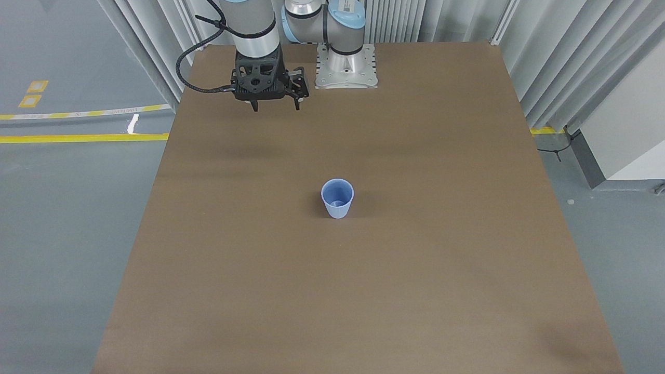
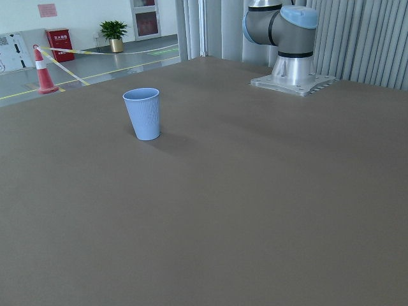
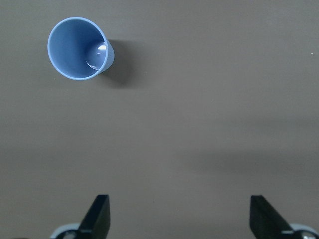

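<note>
A light blue cup (image 1: 337, 200) stands upright near the middle of the table; it also shows in the left camera view (image 2: 143, 118) and at the upper left of the wrist view (image 3: 70, 50). My gripper (image 1: 276, 106) hangs above the back left of the table, behind and left of the cup and apart from it. In the wrist view its two dark fingers (image 3: 94, 219) are wide apart with only bare table between them, so it is open.
The brown table (image 1: 355, 280) is otherwise clear. The arm's mounting base (image 1: 346, 78) sits at the back edge, with grey curtains behind it. Floor lies beyond both sides.
</note>
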